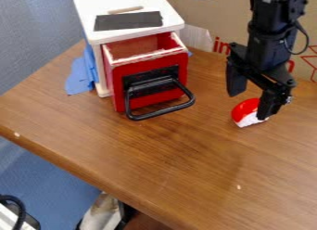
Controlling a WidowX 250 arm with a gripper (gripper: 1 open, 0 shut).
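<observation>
My black gripper (pixel 254 95) hangs at the right, its fingers apart with no object visible between them. Just below it a red-and-white object (pixel 247 111) lies on the wooden table, partly behind the right finger. To the left stands a red drawer (pixel 136 62) with a black handle (pixel 161 111) on its front, pulled out of a white unit (pixel 93 13) topped by a dark slab (pixel 128 19).
Blue tape is stuck to the table left of the unit. The wooden table (pixel 148 169) is bare across the front and middle. Cardboard with red print (pixel 213 30) stands at the back.
</observation>
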